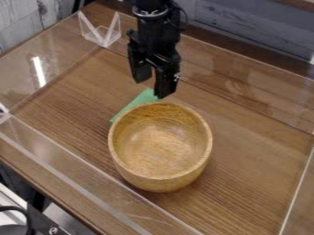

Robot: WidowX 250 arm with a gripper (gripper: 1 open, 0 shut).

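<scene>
The black arm reaches down from the top centre of the camera view, and its gripper (153, 75) hangs open above a green object (132, 106). The green object is long and lies slanted on the wooden surface, partly hidden behind the rim of a tan round bowl (160, 147). I see nothing held by the gripper.
A clear plastic item (101, 27) is at the upper left of the wooden table. The right side and the left middle of the table are free. A black cable shows at the lower left corner.
</scene>
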